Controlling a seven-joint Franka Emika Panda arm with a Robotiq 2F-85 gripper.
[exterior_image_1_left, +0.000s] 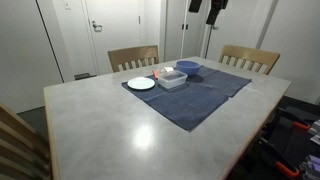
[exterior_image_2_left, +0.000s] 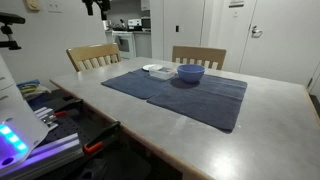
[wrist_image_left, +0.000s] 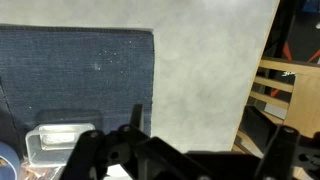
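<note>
My gripper stands open with nothing between its fingers, high above the table; in exterior view 1 it shows at the top edge. A blue bowl (exterior_image_1_left: 188, 67) rests on the table's dark cloth (exterior_image_1_left: 188, 108). Beside it is a clear, shallow container (exterior_image_1_left: 173, 80), and a white plate (exterior_image_1_left: 141, 83) lies to the container's left. Small red and white items sit behind the container, too small to make out. From the wrist, the container (wrist_image_left: 52, 146) and part of the bowl (wrist_image_left: 7, 163) appear at lower left.
Bare table (exterior_image_1_left: 90, 125) stretches across the left in exterior view 1. Wooden chairs (exterior_image_1_left: 134, 57) stand around the table. Another dark cloth section (exterior_image_2_left: 200, 98) covers the middle in exterior view 2. The space around my raised gripper looks clear.
</note>
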